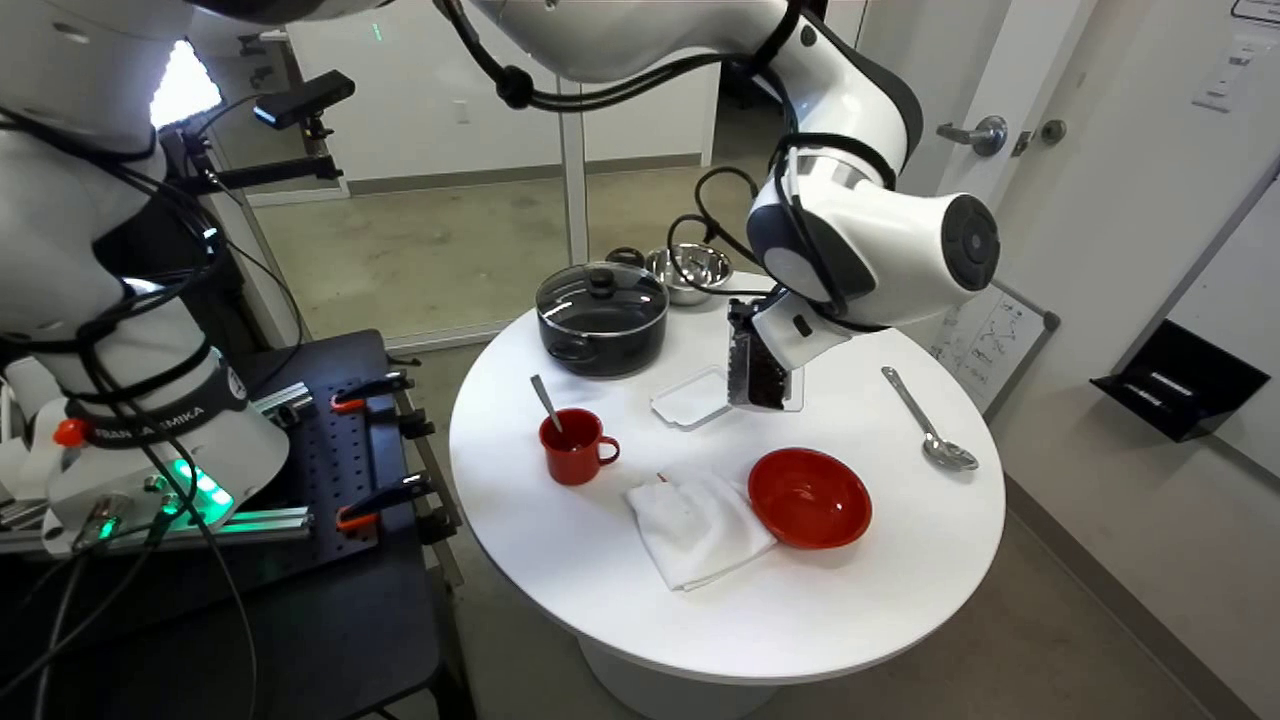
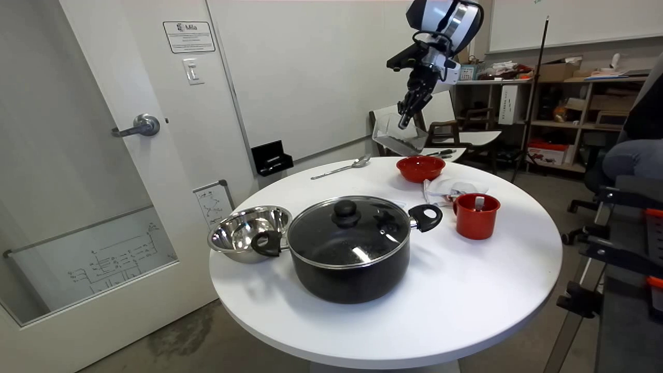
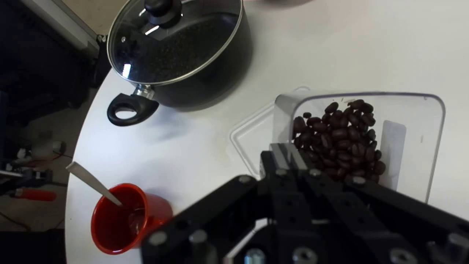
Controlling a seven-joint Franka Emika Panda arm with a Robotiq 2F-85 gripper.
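A clear box holding dark brown beans hangs above the table, tilted. My gripper is shut on its thin side wall. In exterior view 2 the box shows in the air with the gripper at it, higher in the picture than the red bowl. Part of the beans and the lower wall is hidden behind my fingers in the wrist view. On the table lies a flat clear-white lid; the box partly covers it in exterior view 1. The red bowl looks empty.
A lidded black pot and a steel bowl stand at the back. A red mug with a spoon handle, a white cloth and a slotted spoon occupy other spots. Bare table surrounds the bowl's front side.
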